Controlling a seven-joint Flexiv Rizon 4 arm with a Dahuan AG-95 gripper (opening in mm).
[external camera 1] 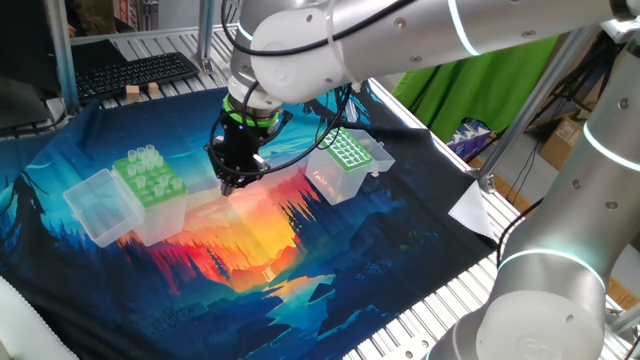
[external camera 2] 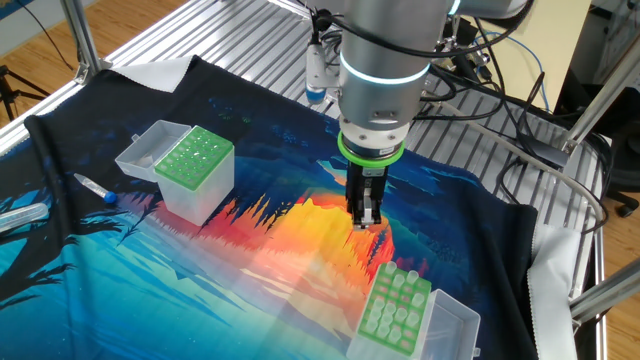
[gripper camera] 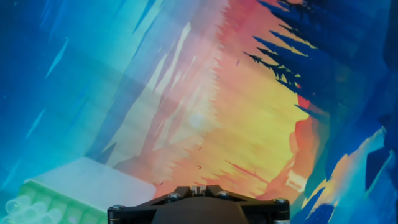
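My gripper (external camera 2: 366,224) hangs above the printed cloth, between two tip boxes and touching neither. Its fingertips meet in the wrist view, and nothing shows between them. One box has a green rack (external camera 1: 150,180) with several clear tubes or tips standing in it; in exterior view 2 this rack (external camera 2: 394,310) is at the lower right. The other box has a green rack (external camera 1: 346,150) whose holes look empty, and it sits at the left in exterior view 2 (external camera 2: 198,158). Both clear lids are hinged open. Part of the filled box (gripper camera: 87,180) shows at the wrist view's lower left.
A pen-like item with a blue end (external camera 2: 95,188) lies on the cloth near the emptier box. A keyboard (external camera 1: 138,74) is at the back left in exterior view 1. The cloth (external camera 1: 260,290) between and in front of the boxes is clear.
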